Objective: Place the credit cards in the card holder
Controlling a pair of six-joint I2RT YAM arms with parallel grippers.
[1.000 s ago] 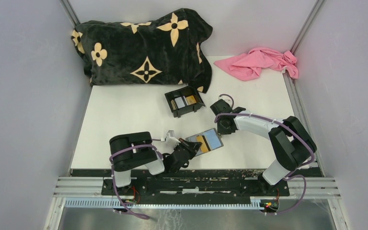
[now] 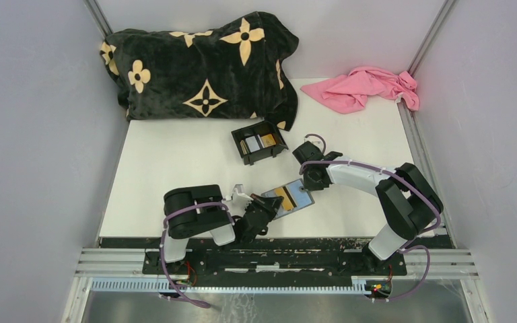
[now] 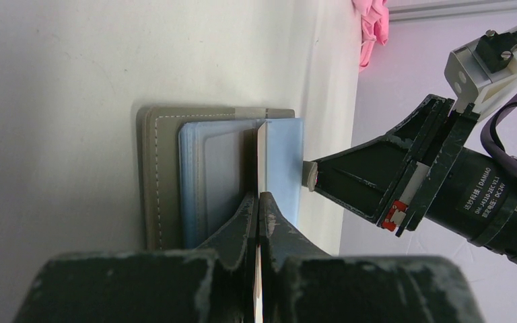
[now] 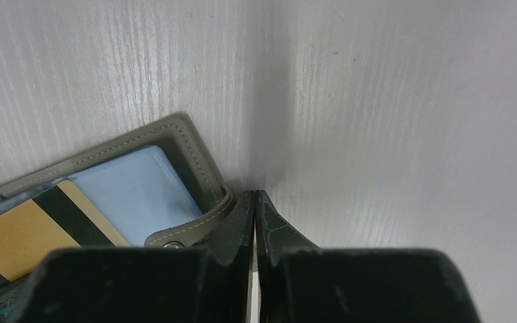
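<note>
The open card holder [image 2: 303, 208], grey with stitched edges and blue sleeves inside, lies on the table between my arms. A gold card with a dark stripe [image 4: 23, 232] lies over the blue sleeve [image 4: 138, 185]. From the left wrist view, the card's thin edge [image 3: 262, 155] rises from the blue sleeve, and my left gripper is shut on it. How deep the card sits in a slot cannot be told. At the holder's right side, my right gripper is shut on the snap strap [image 4: 192, 232] by its edge.
Behind the holder stands a black box [image 2: 259, 153] with several cards in it. A dark patterned cushion [image 2: 205, 70] and a pink cloth [image 2: 363, 87] lie at the back. The table's left side [image 2: 168, 155] is clear.
My left arm has shifted slightly to the right, its gripper staying at the card. The right gripper has moved slightly left and stays at the holder's right edge.
</note>
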